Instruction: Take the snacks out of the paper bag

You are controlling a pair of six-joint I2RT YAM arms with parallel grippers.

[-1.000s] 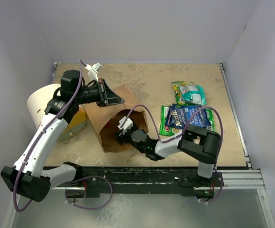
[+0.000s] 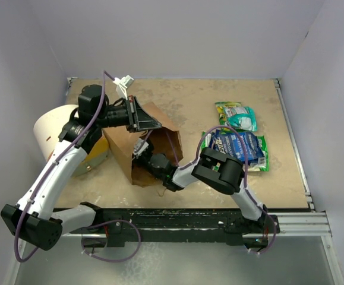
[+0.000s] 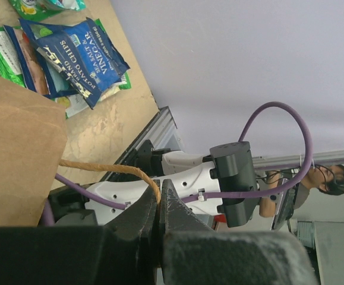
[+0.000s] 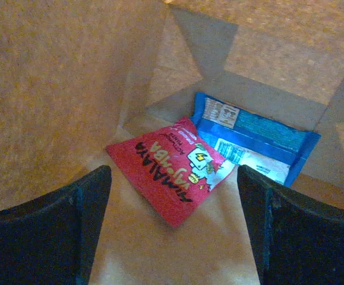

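Observation:
On its side lies a brown paper bag (image 2: 122,148), its mouth facing right. My left gripper is shut on the bag's twisted cord handle (image 3: 115,168), above the bag. Inside the bag, the right wrist view shows a red snack packet (image 4: 167,169) and, behind it, a blue-wrapped snack (image 4: 249,139) against the bag's far end. My right gripper reaches into the bag with its fingers apart; the red packet lies ahead, between the two fingertips as seen, and nothing is held. In the top view the bag hides its fingertips.
Blue chip bags (image 2: 241,146) lie on green packets to the right of the bag, with a green and teal packet (image 2: 236,116) behind them. A white and yellow rounded object (image 2: 56,127) stands at the left. The table's back middle is clear.
My right arm has pushed left, deeper into the bag, its elbow swinging left and back. The left gripper has shifted slightly right; the bag's mouth has moved a little.

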